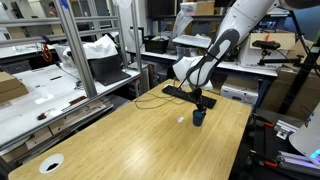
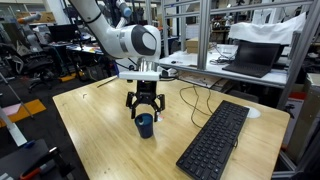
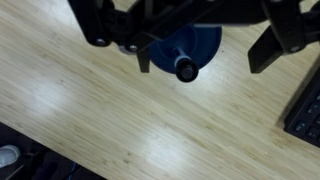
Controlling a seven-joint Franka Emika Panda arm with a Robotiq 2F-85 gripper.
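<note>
A dark blue cup stands upright on the wooden table, with a small marker-like item sticking up from inside it, dark-ended in the wrist view. My gripper points down right over the cup, its fingers wide apart. In the wrist view the dark fingers stand to either side of the cup and the item, touching neither as far as I can see. A small whitish piece lies on the table beside the cup.
A black keyboard lies near the cup. Behind are a thin cable, a white disc and a laptop on a shelf. Much of the wooden table is clear.
</note>
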